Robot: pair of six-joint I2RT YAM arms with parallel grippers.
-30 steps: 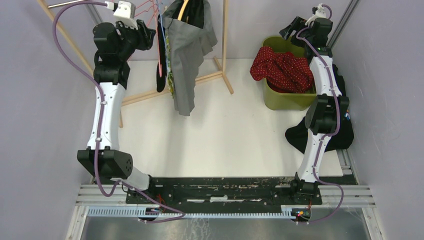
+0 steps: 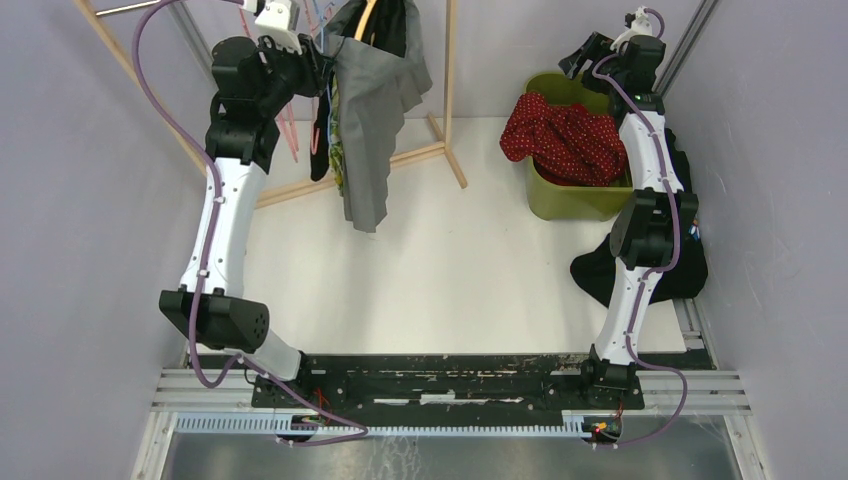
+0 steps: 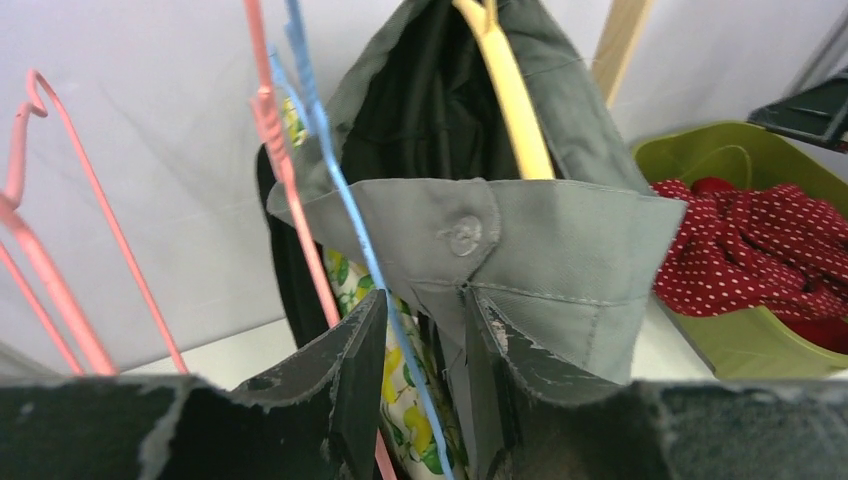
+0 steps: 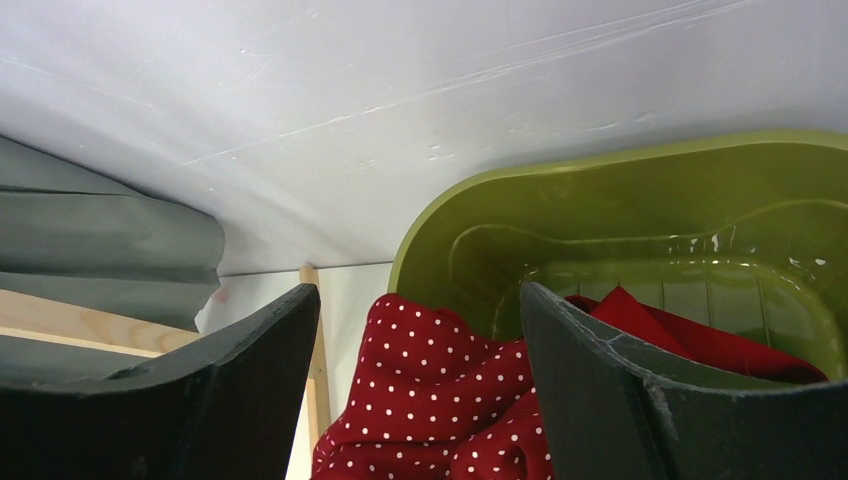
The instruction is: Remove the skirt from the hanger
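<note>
A grey garment (image 2: 370, 120), black inside, hangs on a yellow hanger (image 3: 500, 70) on the wooden rack, with a patterned green-yellow garment (image 3: 410, 420) and black cloth behind it. My left gripper is at the rack, its fingers part open in front of the grey garment, with a blue hanger (image 3: 350, 210) crossing in front of the patterned cloth between them. Whether it touches the fabric I cannot tell. My right gripper stands open over the green bin (image 2: 570, 205), which holds red polka-dot fabric (image 2: 565, 140).
Pink hangers (image 3: 90, 180) hang left of the garments. Wooden rack posts (image 2: 449, 70) stand at the back. Black cloth (image 2: 600, 275) lies under the right arm. The middle of the white floor (image 2: 420, 280) is clear.
My left arm has moved right toward the hanging garments, whose lower ends have swung slightly left. The right arm has stayed still.
</note>
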